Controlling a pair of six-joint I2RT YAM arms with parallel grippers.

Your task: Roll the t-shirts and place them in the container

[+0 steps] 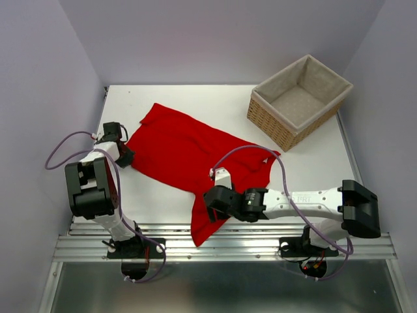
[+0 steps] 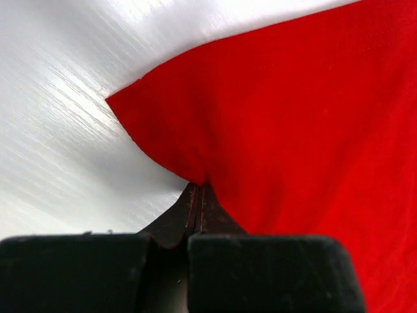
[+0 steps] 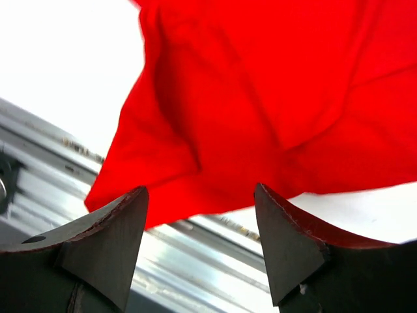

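A red t-shirt lies spread flat across the white table, a sleeve reaching over the metal rail at the front. At the shirt's left edge, near its hem corner, my left gripper is shut with a pinch of red cloth at its fingertips. Its short free corner sticks out beyond the pinch in the left wrist view. Over the front sleeve hovers my right gripper, its fingers wide apart and no cloth gripped between them. The right arm covers part of the shirt in the top view.
A lined wicker basket, empty inside, stands at the back right of the table. Bare white table shows left of the sleeve and behind the shirt. A metal rail runs along the front edge.
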